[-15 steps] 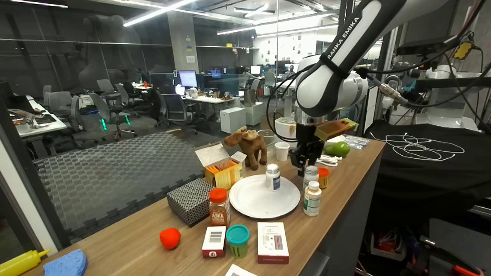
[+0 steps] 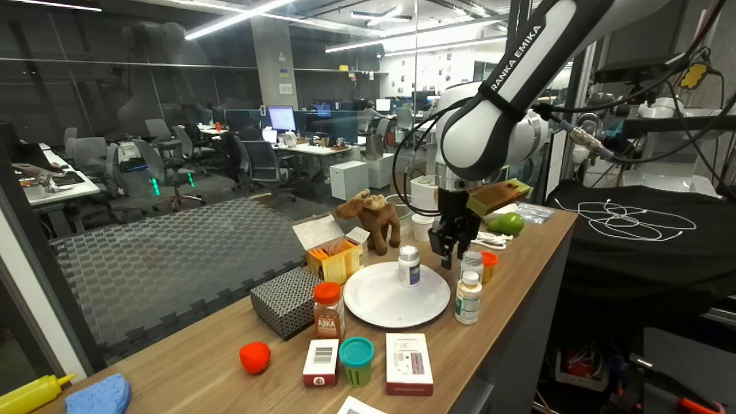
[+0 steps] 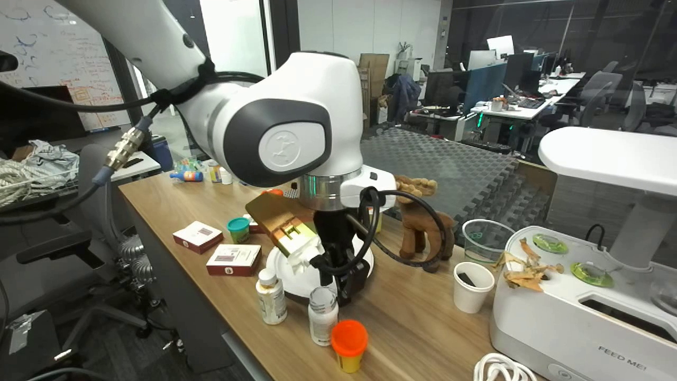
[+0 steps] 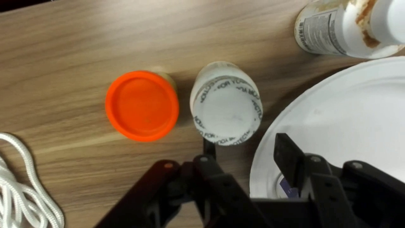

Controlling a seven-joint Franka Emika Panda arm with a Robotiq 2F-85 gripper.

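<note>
My gripper (image 2: pixel 453 261) is open, pointing down between the plate and a capless white bottle with a printed seal (image 2: pixel 472 264). In the wrist view that bottle (image 4: pixel 227 110) stands just beyond the fingers, by the left fingertip (image 4: pixel 209 147); whether they touch cannot be told. The right fingertip (image 4: pixel 286 152) hangs over the rim of the white plate (image 4: pixel 341 98). A second white bottle (image 2: pixel 410 267) stands on the plate, mostly hidden behind that finger in the wrist view. A capped white bottle (image 3: pixel 271 298) and an orange-lidded tub (image 3: pixel 349 339) flank the sealed one.
Boxes (image 2: pixel 409 364), a teal-lidded tub (image 2: pixel 356 352) and a red-lidded jar (image 2: pixel 328 296) crowd the plate's near side. A plush moose (image 2: pixel 376 217), paper cup (image 3: pixel 473 286) and white appliance (image 3: pixel 571 317) stand farther back. White cord (image 4: pixel 22 193) lies beyond the tub.
My gripper has shifted slightly left in exterior view 1. The sealed bottle and the orange-lidded tub now stand slightly farther right there. The plate and the bottle on it have not moved.
</note>
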